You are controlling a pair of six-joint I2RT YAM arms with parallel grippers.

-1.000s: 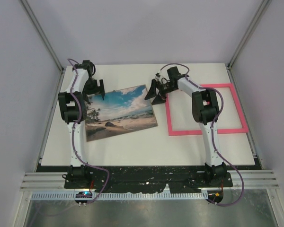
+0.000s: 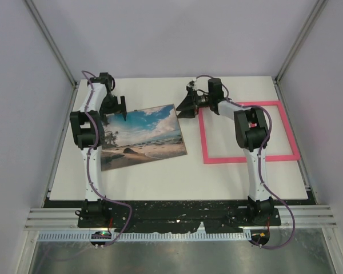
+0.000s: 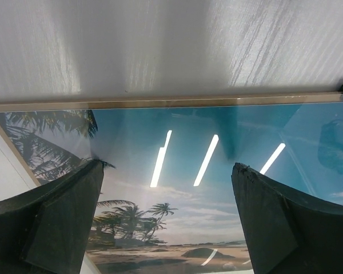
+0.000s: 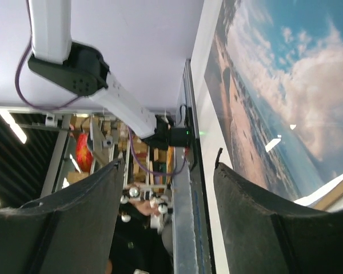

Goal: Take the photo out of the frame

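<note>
The beach photo [image 2: 148, 134], with a thin brown edge, lies slightly turned on the left half of the white table. Its glossy face fills much of the left wrist view. An empty-looking pink frame [image 2: 202, 137] lies to its right. My left gripper [image 2: 114, 113] stands wide open over the photo's upper left part, and its fingers [image 3: 274, 220] have nothing gripped between them. By the photo's upper right corner is my right gripper [image 2: 182, 111], its fingers [image 4: 88, 217] apart with a clear gap. In the right wrist view the photo's edge [image 4: 337, 191] shows beyond the right-hand finger.
The white table [image 2: 177, 180] is bare in front of the photo and along the back. Grey walls [image 2: 177, 37] rise behind and at both sides. A narrow bare strip separates the photo from the pink frame.
The photo has shifted slightly left since a second ago. Its right end came down a little in the view over the last second. My right gripper has turned; the left arm has stayed still.
</note>
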